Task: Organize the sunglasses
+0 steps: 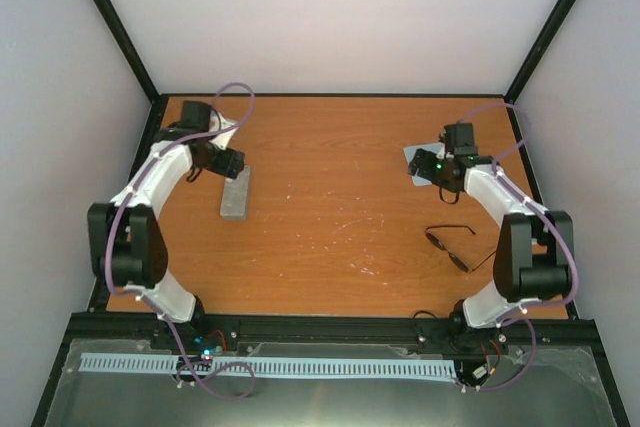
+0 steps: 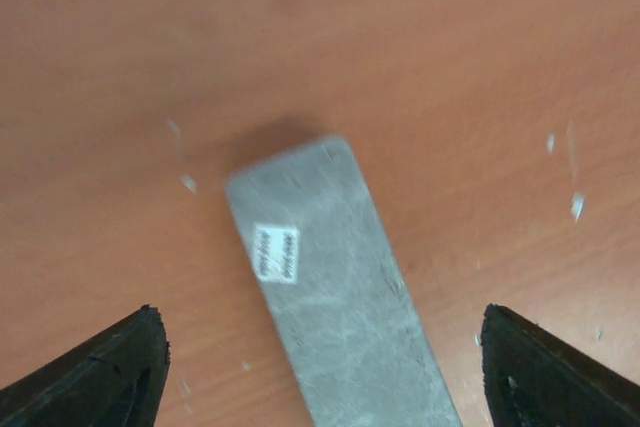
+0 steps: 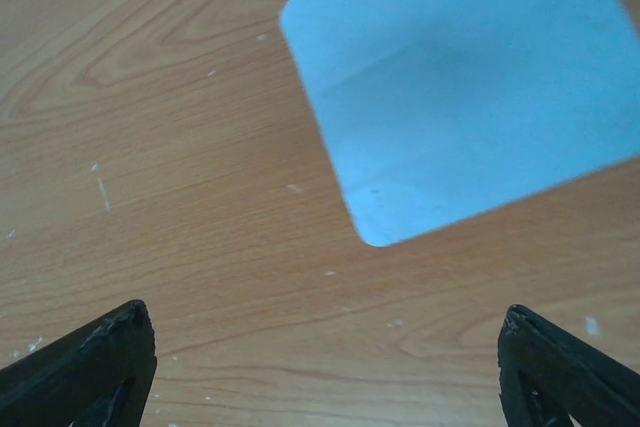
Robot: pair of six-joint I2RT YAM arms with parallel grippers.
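Dark sunglasses point(image 1: 459, 263) lie with arms spread on the right part of the table, nearer the front than my right gripper point(image 1: 422, 165). That gripper is over a light-blue square cloth point(image 3: 460, 87), fingers apart and empty. My left gripper point(image 1: 228, 163) hangs above a grey rectangular case point(image 1: 235, 199); in the left wrist view the case point(image 2: 350, 307) shows a small label between the open fingers of the gripper, which hold nothing.
The wooden table point(image 1: 330, 197) is clear in the middle apart from small scuffs. Walls with dark frame edges border it at back and sides. Purple cables loop over both arms.
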